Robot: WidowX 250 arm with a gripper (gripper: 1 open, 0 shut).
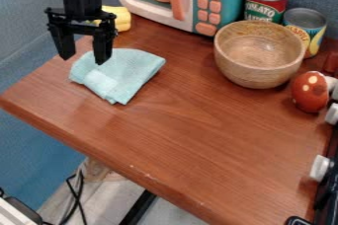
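Note:
My black gripper [83,45] hangs at the upper left, its two fingers apart with nothing visible between them, above and just behind the left end of a folded light-blue cloth [122,71] on the wooden table [185,150]. Something yellow [118,18] lies behind the gripper beside the toy microwave.
A toy microwave [209,2] stands at the back, with two cans [264,4] to its right. A wooden bowl [258,66] and a red spotted toy [309,91] sit at the right. The table's front is clear.

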